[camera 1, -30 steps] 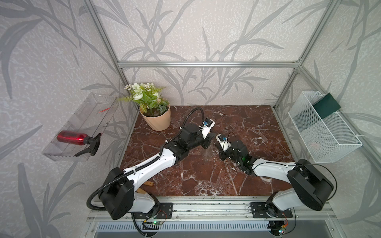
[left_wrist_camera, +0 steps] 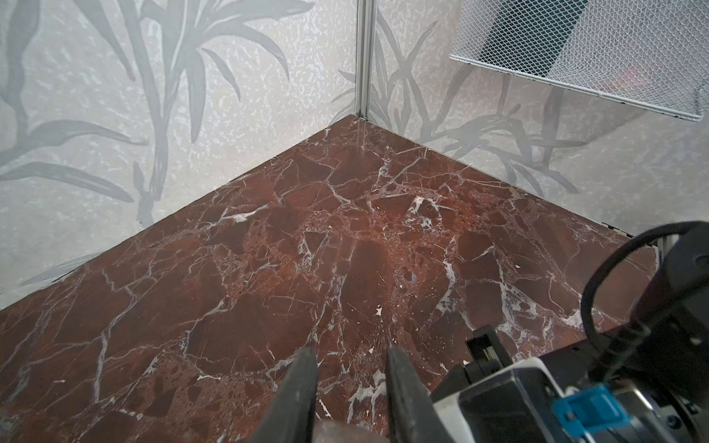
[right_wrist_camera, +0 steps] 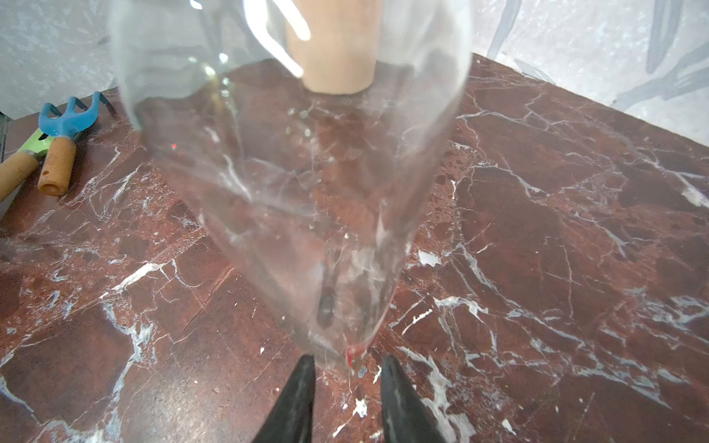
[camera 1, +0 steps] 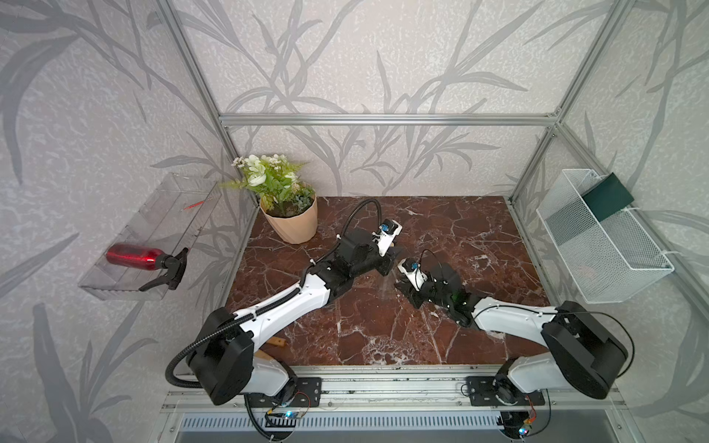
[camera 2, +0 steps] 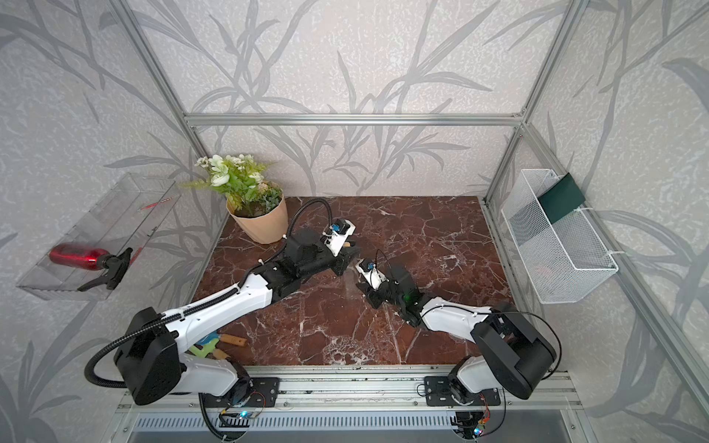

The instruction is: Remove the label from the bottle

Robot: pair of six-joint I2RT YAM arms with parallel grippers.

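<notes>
A clear, see-through bottle (right_wrist_camera: 295, 147) fills the upper part of the right wrist view, tapering downward to the fingers. From above, the same bottle (camera 1: 387, 285) is only a faint shape under my left gripper (camera 1: 387, 267). That gripper is shut on its upper part, and a pale bit of it shows between the left fingers at the lower image edge. My right gripper is open, its fingertips close to the bottle's lower end; contact cannot be told. A small red spot sits there, but no label can be clearly made out.
A beige flowerpot (camera 1: 294, 223) stands at the back left. Blue and green garden tools (right_wrist_camera: 71, 122) lie at the front left. A clear bin (camera 1: 133, 273) with a red sprayer (camera 1: 135, 256) and a white mesh basket (camera 1: 602, 243) hang on the side walls. The back right of the table is free.
My right gripper has come slightly left, toward the bottle. The left arm has hardly moved.
</notes>
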